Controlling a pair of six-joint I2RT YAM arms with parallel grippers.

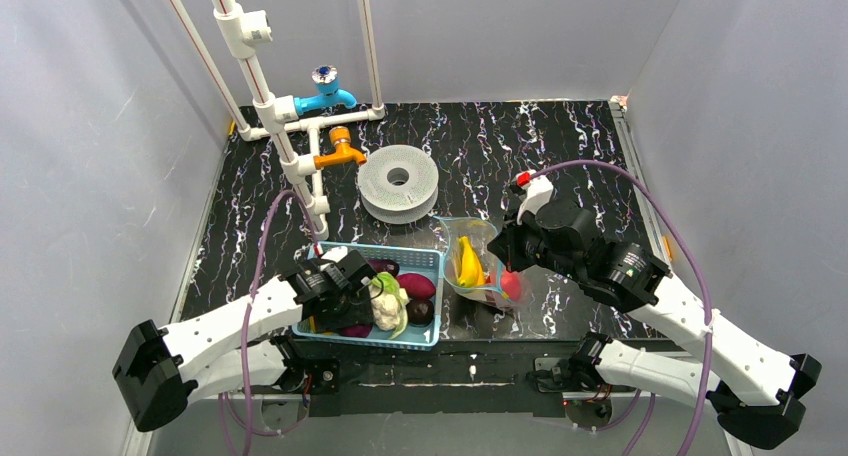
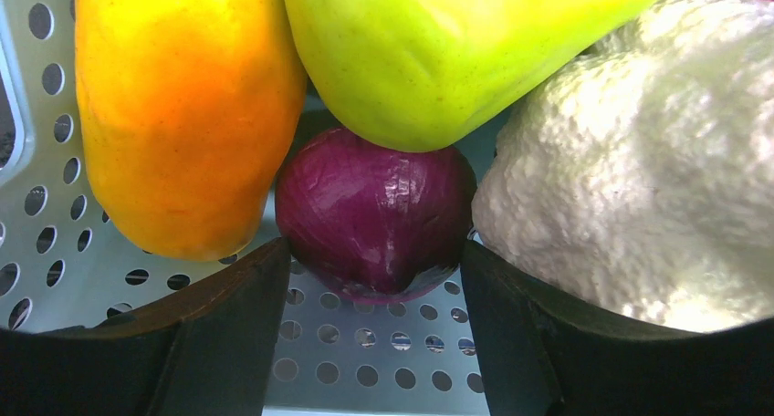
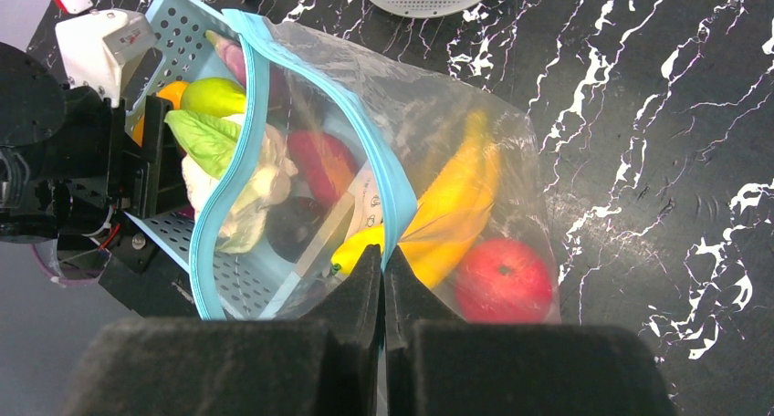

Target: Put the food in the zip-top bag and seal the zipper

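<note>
A purple onion [image 2: 376,197] lies in the blue basket [image 2: 329,393]. In the left wrist view my left gripper is part open around it, one fingertip close to each side; whether both touch is unclear. The clear zip top bag [image 3: 538,206] stands open beside the basket, its blue zipper strip [image 3: 360,115] spread in a loop. My right gripper is shut on the edge of that strip. Inside the bag are yellow bananas [image 3: 461,211] and a red tomato-like fruit [image 3: 504,279].
Close around the onion are an orange pepper-like item [image 2: 187,115], a green-yellow item [image 2: 438,51] and a cauliflower [image 2: 639,151]. A grey spool [image 1: 398,184] and the pipes with taps [image 1: 325,98] stand behind. Free counter lies at the back right.
</note>
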